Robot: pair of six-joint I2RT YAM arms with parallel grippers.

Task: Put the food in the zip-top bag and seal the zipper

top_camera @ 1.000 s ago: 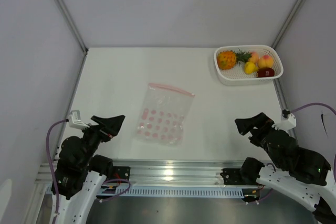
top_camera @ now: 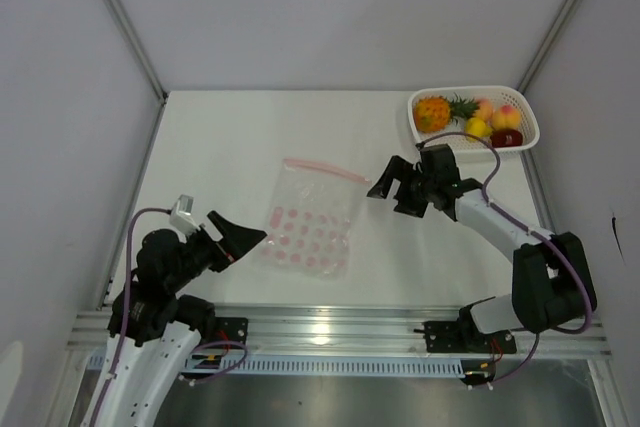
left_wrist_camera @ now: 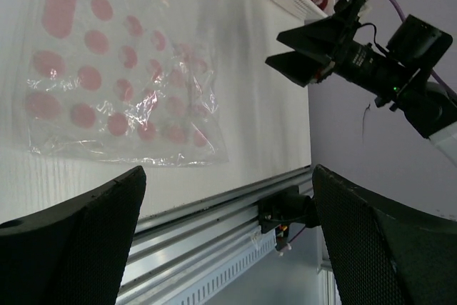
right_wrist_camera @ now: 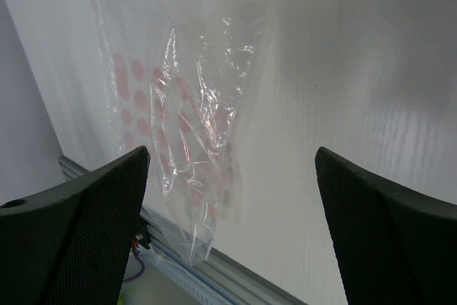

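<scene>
A clear zip top bag (top_camera: 310, 222) with pink dots and a pink zipper strip (top_camera: 325, 168) lies flat mid-table. My left gripper (top_camera: 240, 240) hangs open at the bag's lower left, nothing between its fingers. My right gripper (top_camera: 392, 187) stands open just right of the zipper end, empty; the bag also fills much of the right wrist view. At the back right, a white basket (top_camera: 445, 147) holds the food: a pineapple (top_camera: 432, 113), peaches (top_camera: 506, 118), a yellow fruit (top_camera: 476, 128) and a dark red item (top_camera: 506, 138).
The table (top_camera: 200, 127) is clear at the back left and around the bag. A metal rail (top_camera: 320, 317) runs along the front edge; grey walls enclose the sides and back.
My right arm has swung up and inward from the front right toward the bag and basket. My left gripper has moved right, closer to the bag.
</scene>
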